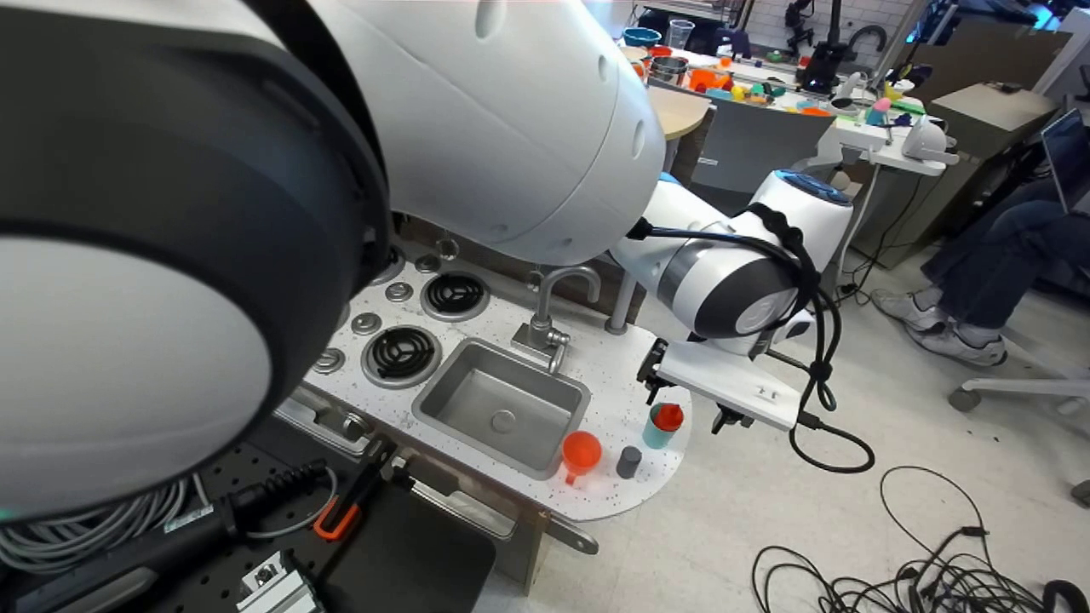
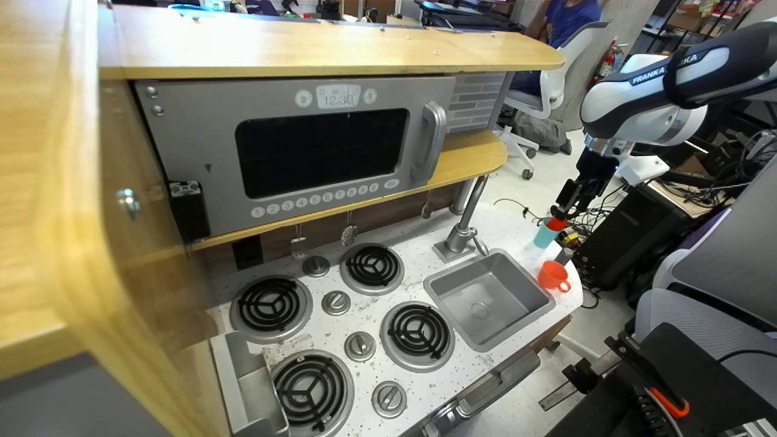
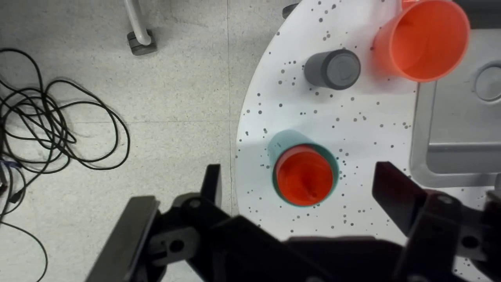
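A teal cup [image 3: 287, 139] with a red piece [image 3: 305, 176] inside it stands near the rounded end of the white counter. In exterior view 1 the teal cup [image 1: 656, 435] shows just below my gripper [image 1: 687, 403]. My gripper is open, its two fingers wide apart on either side of the cup in the wrist view, and nothing is held. The red piece [image 2: 557, 223] pokes above the teal rim in exterior view 2, near the dark fingers. Whether they touch it cannot be told there.
A grey cylinder [image 3: 340, 69] and an orange cup [image 3: 425, 42] stand close by on the counter. The metal sink [image 1: 501, 409], with its tall faucet [image 1: 547, 301], lies beyond them. Past the curved counter edge is floor with loose black cables [image 3: 44, 122].
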